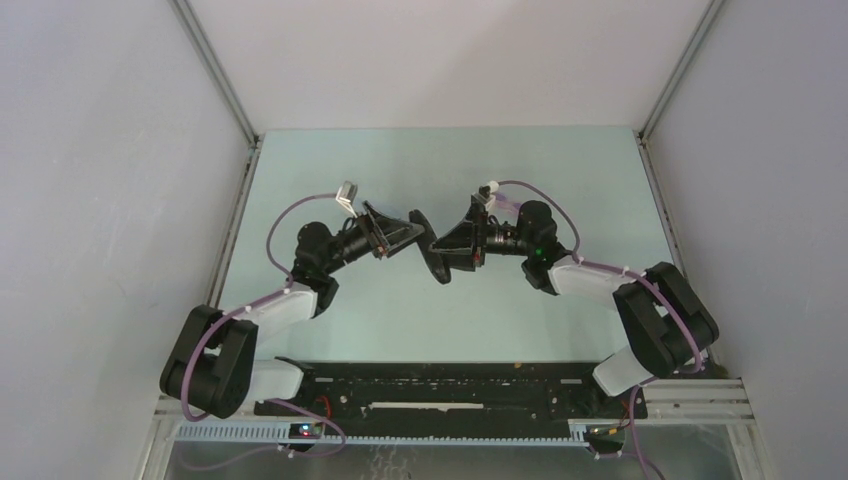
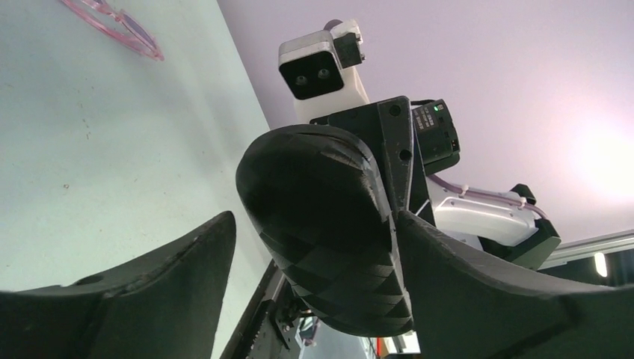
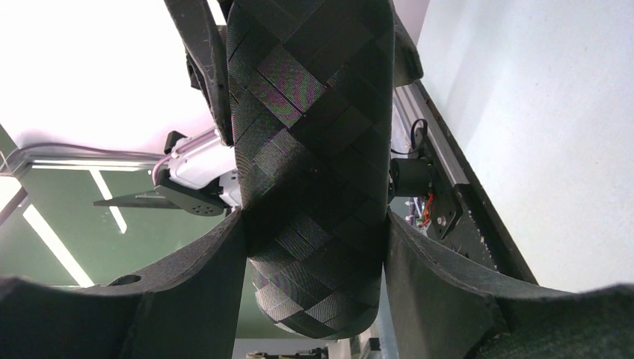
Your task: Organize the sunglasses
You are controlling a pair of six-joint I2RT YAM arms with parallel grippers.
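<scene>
A dark, woven-patterned sunglasses case (image 1: pixel 430 246) is held above the table between my two arms. My right gripper is shut on the case, its fingers pressing both sides. The left gripper is part open at the other end of the case (image 2: pixel 321 224). A gap shows beside its left finger (image 2: pixel 202 262), while its right finger is close against or overlapping the case's edge. Pink-framed sunglasses (image 2: pixel 119 26) lie on the table in the left wrist view. From above, they are mostly hidden behind the right gripper.
A small, faint bluish patch (image 1: pixel 383 211) shows behind the left gripper, largely covered. The pale table (image 1: pixel 440 330) is clear in front and at the back. Walls stand on both sides, and a dark rail (image 1: pixel 440 380) runs along the front edge.
</scene>
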